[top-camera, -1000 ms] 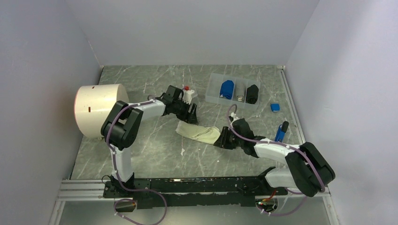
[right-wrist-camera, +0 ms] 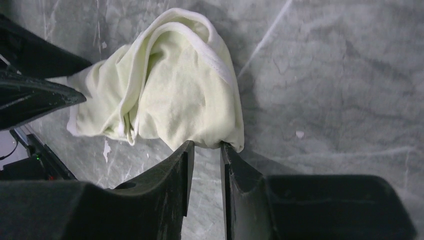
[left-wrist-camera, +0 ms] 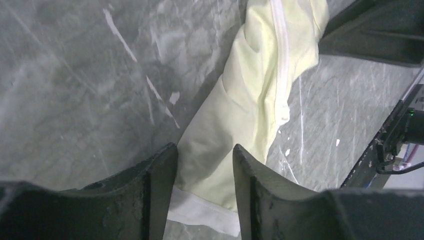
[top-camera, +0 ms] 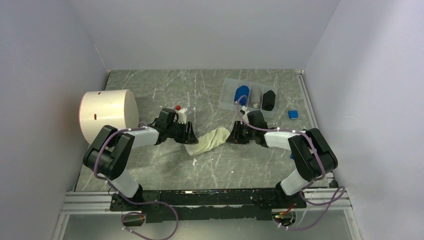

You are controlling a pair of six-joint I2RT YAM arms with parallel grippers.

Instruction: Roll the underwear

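Observation:
The cream underwear (top-camera: 209, 140) lies on the table as a long folded strip, slanting between my two grippers. At its left end my left gripper points down, its fingers apart with fabric showing between them; one finger overlaps the cloth and the other is along its edge. My right gripper is at the opposite end, part open, with a narrow gap between its fingers and the folded edge right at their tips. Whether the tips touch the cloth is hard to tell. A pale band (left-wrist-camera: 205, 212) edges the left end.
Behind the right arm stands a clear divided box (top-camera: 229, 92) with a blue roll (top-camera: 242, 95) and a black roll (top-camera: 269, 100). A large white cylinder (top-camera: 110, 116) stands at left. A small blue item (top-camera: 293, 114) lies at right. The front middle is clear.
My left gripper has moved toward the front and left, the right one slightly backward and left. The strip has turned with them, its left end now nearer the front and its right end farther back.

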